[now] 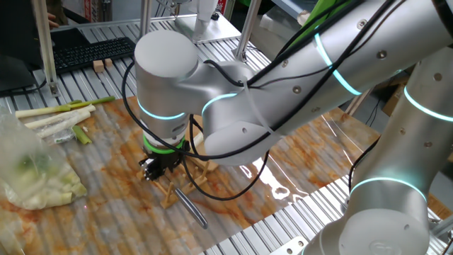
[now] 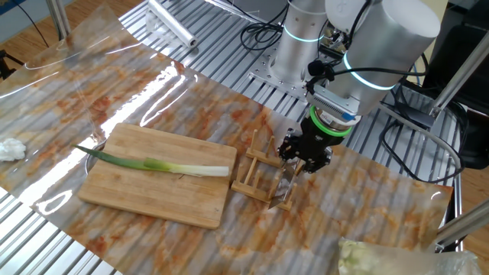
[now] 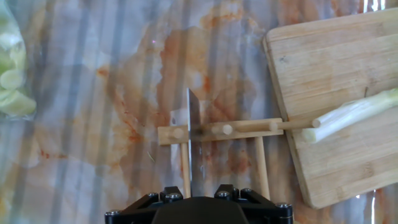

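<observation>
A knife stands in a small wooden rack (image 2: 250, 187). Its blade (image 3: 194, 127) shows almost edge-on between the rack's pegs in the wrist view. In exterior view 1 its dark grey handle (image 1: 192, 210) sticks out of the rack toward the lower right. Low over the rack is my black gripper (image 2: 306, 156), pointing down at the knife. In the wrist view its black finger parts (image 3: 172, 194) stand on both sides of the knife's line. The gripper's own body hides the fingertips and any contact with the handle, so whether they grip it does not show.
Close beside the rack lies a wooden cutting board (image 2: 114, 195) with a leek (image 2: 187, 169) across it. A clear bag of cut leeks (image 1: 42, 180) and loose leek stalks (image 1: 64, 117) lie on the other side. The marbled sheet (image 1: 106, 227) is bare between bag and rack.
</observation>
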